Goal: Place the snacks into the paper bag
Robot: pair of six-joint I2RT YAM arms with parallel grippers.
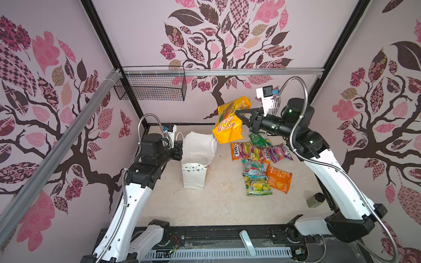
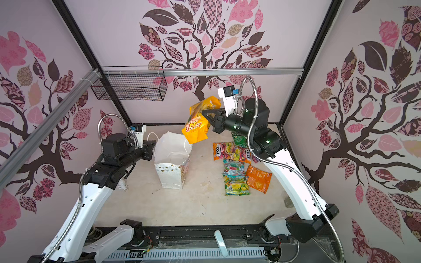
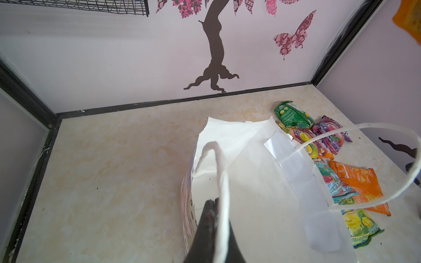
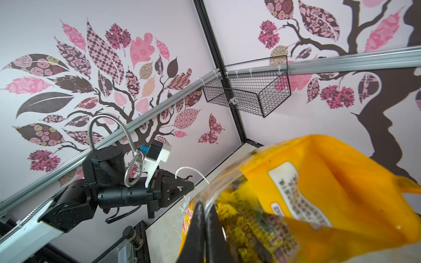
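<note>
My right gripper (image 1: 239, 114) is shut on the edge of a yellow-orange snack bag (image 1: 229, 125), which hangs tilted in the air just right of the paper bag's mouth. This snack fills much of the right wrist view (image 4: 324, 188). The white paper bag (image 1: 193, 176) stands upright on the table with its top wide open. At its left rim, my left gripper is shut with a thin white handle (image 3: 223, 188) running between its fingers. The visible inner walls of the paper bag are bare; its bottom is hidden.
Several snack packs lie on the table right of the paper bag, among them a green one (image 1: 259, 140), an orange one (image 1: 279, 178) and a yellow-green one (image 1: 257, 186). A wire basket (image 1: 151, 86) hangs on the back rail. The table's front middle is clear.
</note>
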